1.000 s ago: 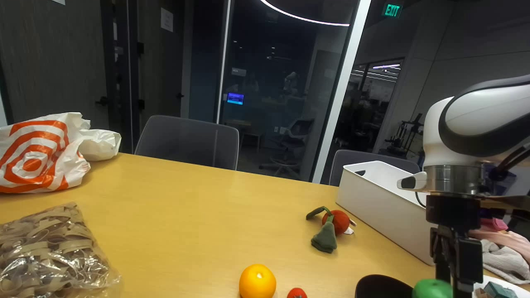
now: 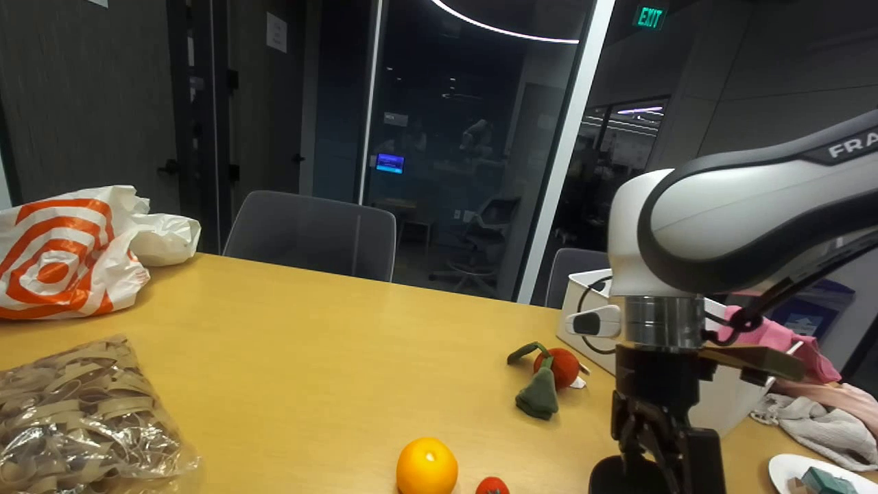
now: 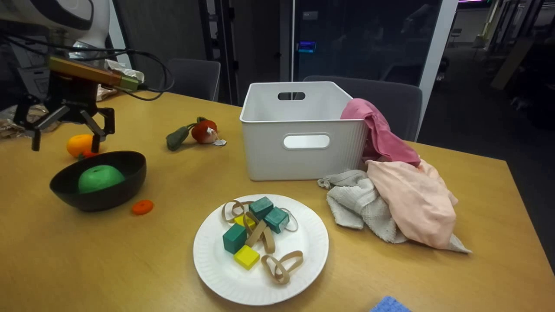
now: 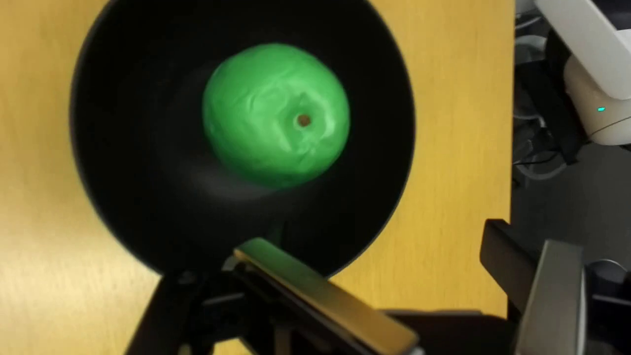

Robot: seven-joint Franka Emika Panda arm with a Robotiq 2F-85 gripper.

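A green apple-like fruit [image 4: 275,115] rests inside a black bowl [image 3: 132,179], its stem dimple showing in the wrist view. Above the bowl is my gripper [image 3: 66,141], its two fingers spread wide with nothing between them. In the wrist view one finger pad [image 4: 322,293] overlaps the bowl's near edge, and the other finger [image 4: 550,296] is off to the right over the table's edge. Exterior view 1 shows only part of the bowl [image 2: 613,477] beneath the arm; the fruit is out of sight there.
An orange [image 2: 427,466] and a small tomato [image 2: 492,486] lie near the bowl. A carrot slice [image 3: 142,207] sits beside it. Further off are a white bin [image 3: 307,156], cloths [image 3: 411,203] and a plate [image 3: 213,270] of blocks and bands. The table's middle left is clear.
In exterior view 1 my gripper has moved left over the bowl. The green fruit, then visible at the fingers, now lies in the bowl.
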